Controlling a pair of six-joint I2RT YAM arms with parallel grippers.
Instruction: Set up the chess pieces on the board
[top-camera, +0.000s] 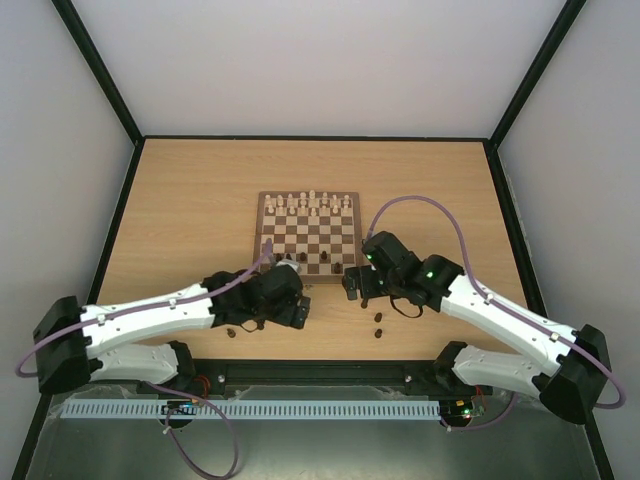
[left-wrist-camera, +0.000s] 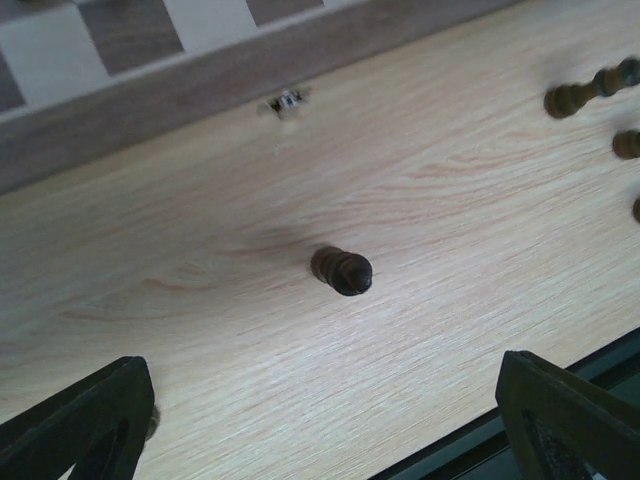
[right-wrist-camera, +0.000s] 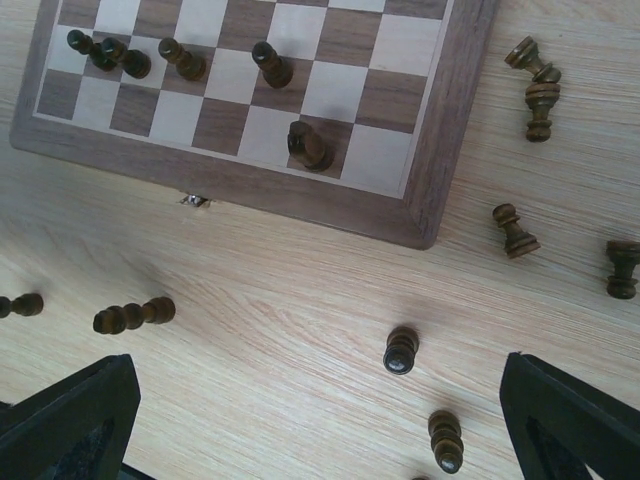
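The chessboard (top-camera: 309, 240) has light pieces (top-camera: 312, 203) set up along its far side and several dark pieces on its near side, among them a dark piece (right-wrist-camera: 309, 147) near the right corner. My left gripper is open over the table in front of the board. A dark piece (left-wrist-camera: 342, 270) stands ahead of its fingertips, apart from both, in the left wrist view. Off the board's near right corner is my right gripper, also open and empty. Another upright dark piece (right-wrist-camera: 401, 350) shows beyond its fingertips.
Loose dark pieces lie or stand near the board: a long one (right-wrist-camera: 535, 90), a small one (right-wrist-camera: 515, 232), one at the edge (right-wrist-camera: 622, 268) and a tall one (right-wrist-camera: 135, 315). A metal clasp (left-wrist-camera: 287, 101) juts from the board's front edge. The table behind the board is clear.
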